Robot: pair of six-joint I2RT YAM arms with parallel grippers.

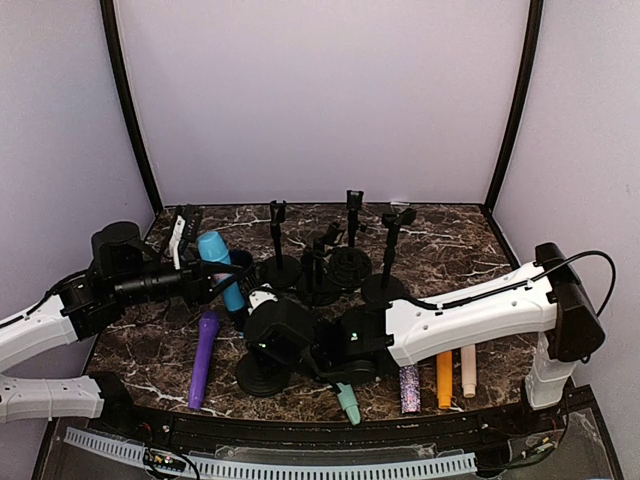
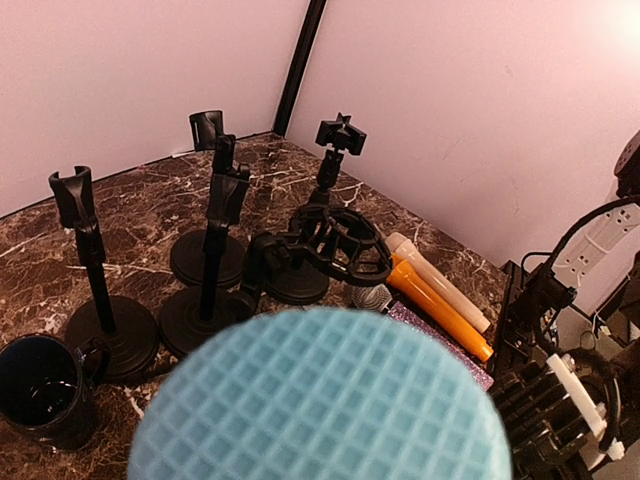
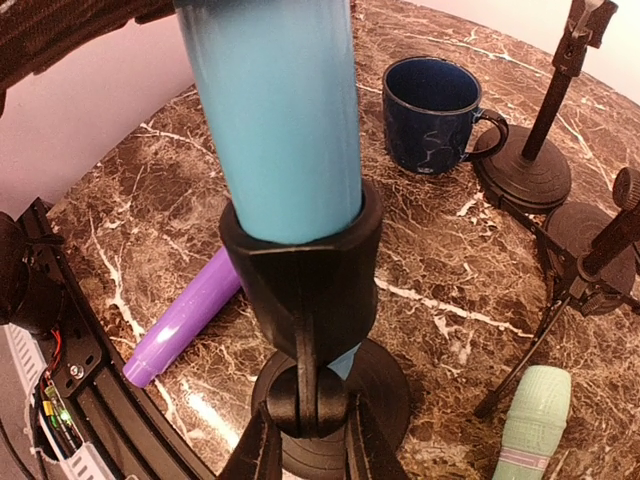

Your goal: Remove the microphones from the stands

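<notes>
The light blue microphone [image 1: 221,260] is tilted in its black stand's holder [image 3: 300,290], whose round base [image 1: 262,376] is near the front. My left gripper [image 1: 217,272] is shut on the microphone's upper part; its textured blue top [image 2: 320,400] fills the lower left wrist view. My right gripper is low at the stand's pivot beneath the holder, fingers either side of it; whether they grip it is unclear.
Several empty black stands [image 1: 278,268] stand behind, with a dark blue mug [image 3: 425,115]. Purple [image 1: 202,355], mint [image 1: 348,402], glittery, orange [image 1: 444,380] and cream microphones lie along the front.
</notes>
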